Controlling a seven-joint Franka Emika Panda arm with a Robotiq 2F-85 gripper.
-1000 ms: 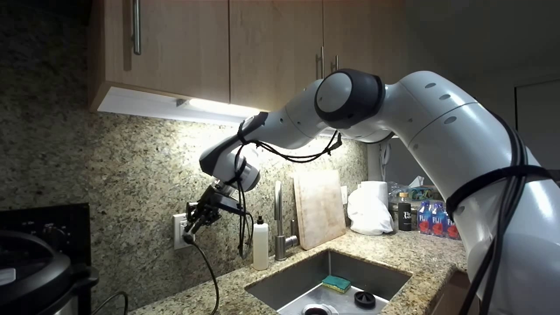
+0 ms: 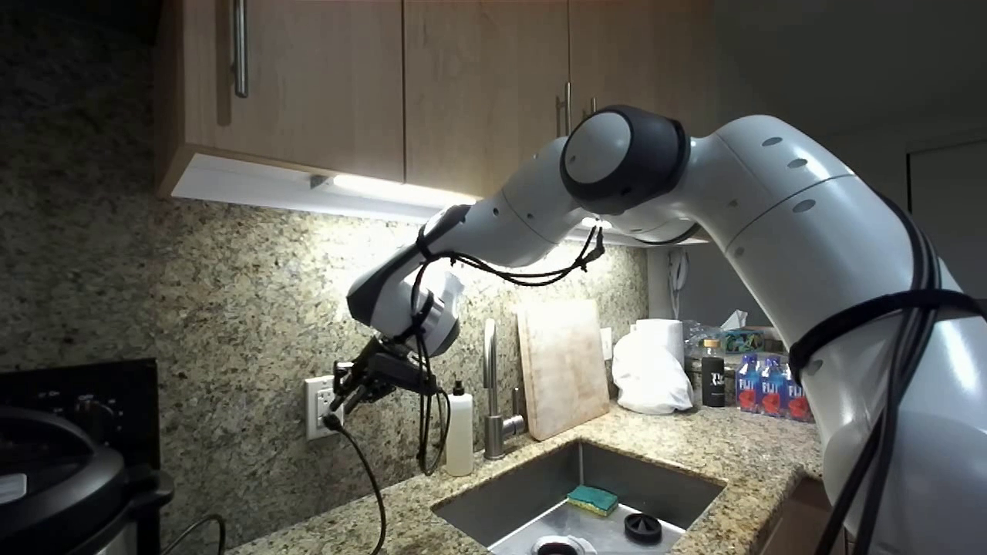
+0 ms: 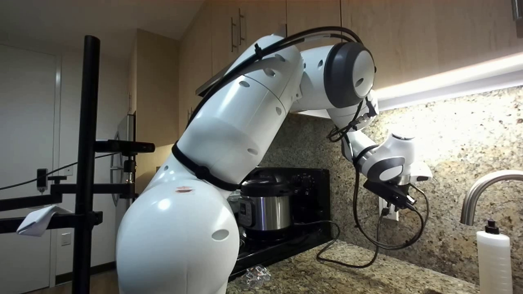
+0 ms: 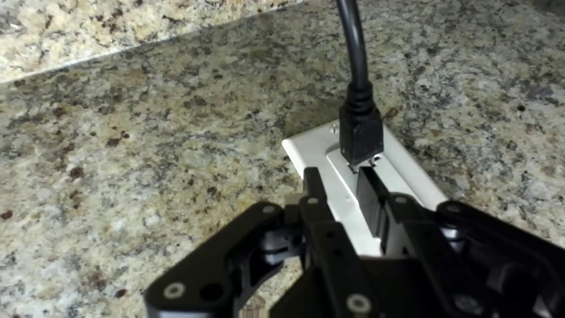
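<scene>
A black plug (image 4: 361, 132) on a black cord (image 4: 353, 39) is in the white wall outlet (image 4: 312, 145), near one end of its plate. In the wrist view, my gripper is in front of the plate, just short of the plug. Its black fingers (image 4: 371, 193) stand close together with a narrow gap, through which the white plate shows. The plug sits beyond the fingertips, and I cannot tell whether they grip anything. In exterior view 1 my gripper (image 2: 338, 399) is right by the outlet, over the plug (image 2: 330, 422).
A soap bottle (image 2: 459, 433) and the faucet (image 2: 492, 398) stand right of the outlet, beside the sink (image 2: 583, 453). On the left is a pressure cooker (image 3: 264, 208). The cord (image 2: 375, 486) hangs to the counter. Cabinets (image 2: 305, 83) hang overhead.
The arm's elbow has risen slightly and shifted right. The wrist has turned, and my gripper has shifted slightly at the outlet. The plug and cord look unmoved.
</scene>
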